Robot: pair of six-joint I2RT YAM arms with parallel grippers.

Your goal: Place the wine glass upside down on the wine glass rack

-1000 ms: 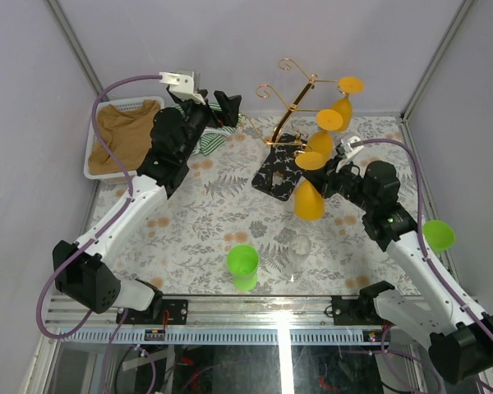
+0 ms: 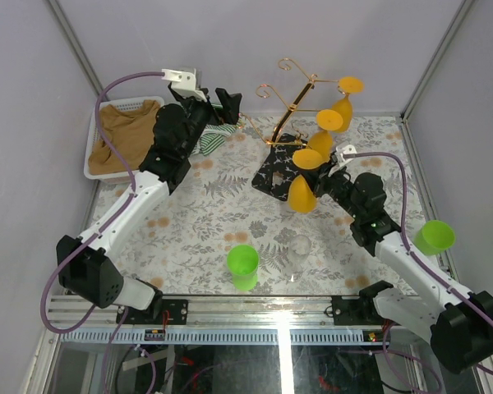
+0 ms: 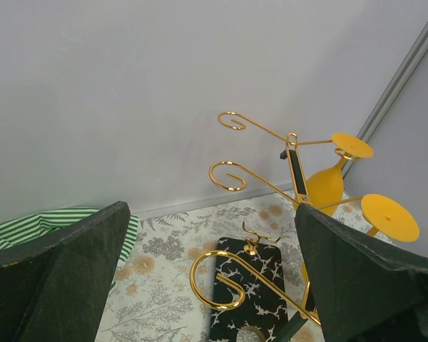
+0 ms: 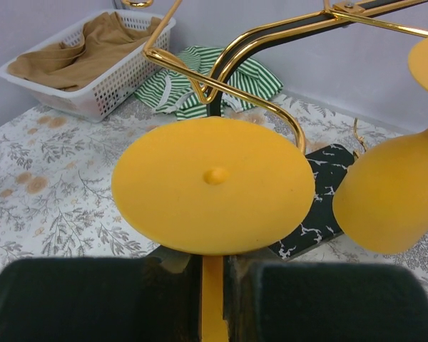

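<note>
The gold wine glass rack (image 2: 292,107) stands at the back centre on a black marbled base (image 4: 321,203). Yellow glasses (image 2: 343,107) hang upside down on its right side. My right gripper (image 2: 311,174) is shut on the stem of an upside-down yellow wine glass (image 4: 214,182), whose foot is at the lowest arm's curled end; whether it rests on the arm is unclear. My left gripper (image 2: 222,107) stands open and empty at the rack's left, its fingers framing gold hooks in the left wrist view.
A white basket (image 2: 94,168) with brown cloth sits back left, beside green striped cloth (image 2: 209,141). A green cup (image 2: 243,264) and a clear glass (image 2: 298,250) stand at the front. Another green cup (image 2: 434,236) is at the right. The middle left table is clear.
The right gripper and its glass have shifted slightly left, the glass's bowl moving a little leftward and up in the top view. The left arm is still.
</note>
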